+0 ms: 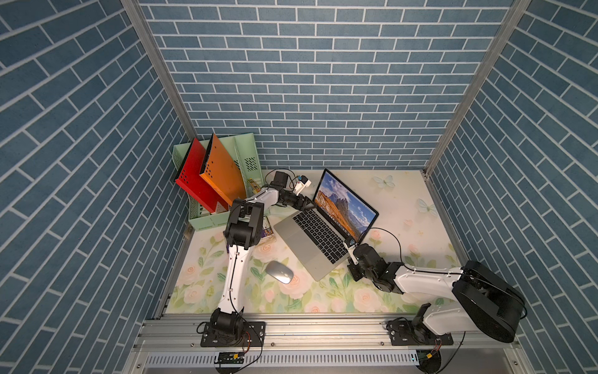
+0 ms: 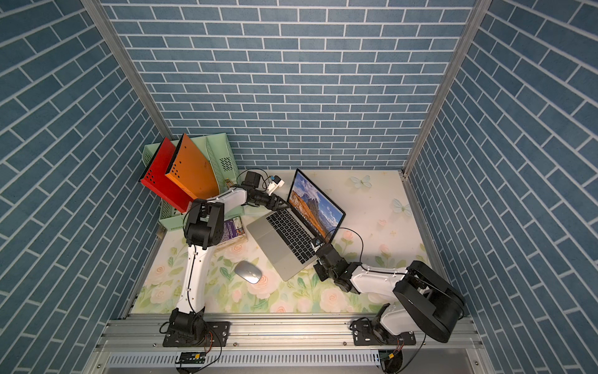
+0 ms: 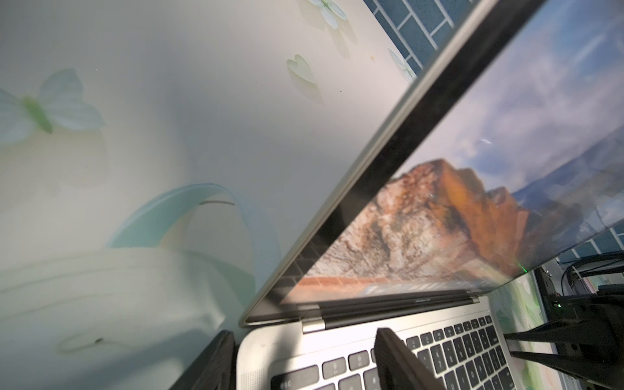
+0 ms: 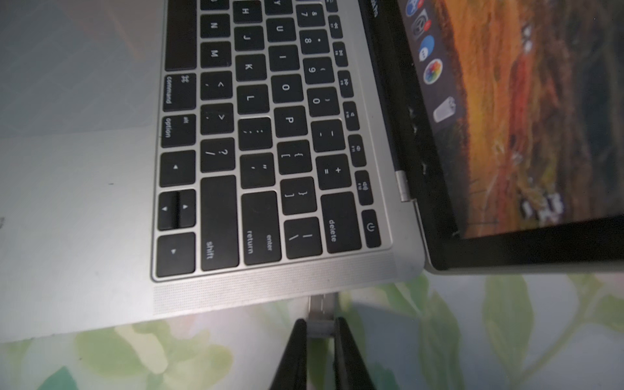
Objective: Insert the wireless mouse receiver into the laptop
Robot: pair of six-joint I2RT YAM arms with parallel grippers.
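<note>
An open silver laptop (image 1: 305, 246) stands at the table's middle, its screen lit. My left gripper is at the laptop's far left corner near the hinge; what lies between its fingers is hidden below the frame. My right gripper is at the laptop's right side, its dark fingertips on either side of a small silver piece (image 4: 321, 308) that meets the laptop's edge, apparently the receiver; how far it is inserted I cannot tell. A silver mouse (image 1: 279, 271) lies in front of the laptop.
A green file holder (image 1: 251, 149) with red (image 1: 196, 174) and orange (image 1: 221, 174) folders stands at the back left, a boxed item (image 2: 231, 230) before it. The table's right back is clear.
</note>
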